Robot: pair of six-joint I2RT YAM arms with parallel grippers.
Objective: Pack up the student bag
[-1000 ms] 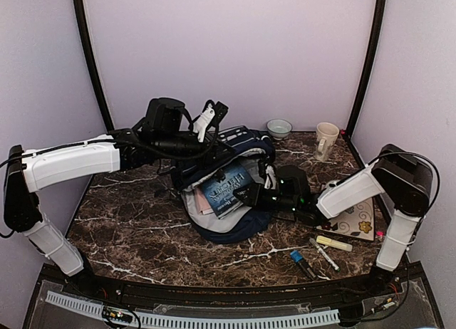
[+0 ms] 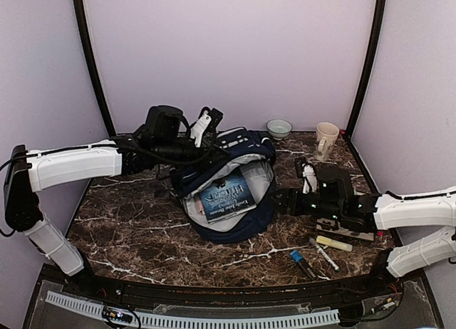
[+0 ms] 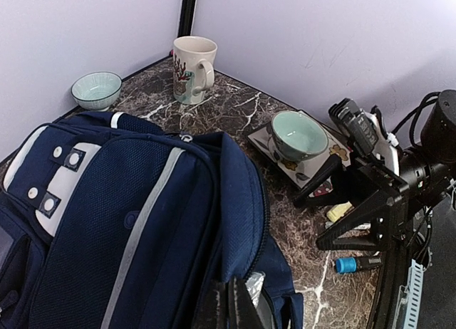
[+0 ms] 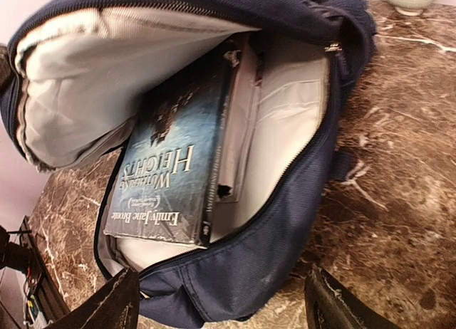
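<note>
The navy bag (image 2: 235,233) stands at the middle of the table, its mouth gaping towards the front. Inside leans a dark blue Wuthering Heights book (image 4: 167,151), with other books (image 4: 242,129) behind it against the pale lining. My left gripper is shut on the edge of the bag's front flap (image 3: 242,201), and the flap is raised. To the right of the bag, my right gripper is wide open and empty, clear of the books. Its fingers (image 3: 349,241) point at the bag in the left wrist view.
On the right, a patterned board (image 3: 335,153) carries a green bowl (image 3: 299,134). A mug (image 2: 325,140) and another bowl (image 2: 278,128) stand at the back. Near the front right lie a yellow highlighter (image 2: 334,243), a white pen (image 2: 325,255) and a blue-capped marker (image 2: 302,263). The table's left side is bare.
My right gripper was around the Wuthering Heights book; it has opened, let go and backed out to the right. The book stays in the bag. My left gripper has dipped slightly with the flap.
</note>
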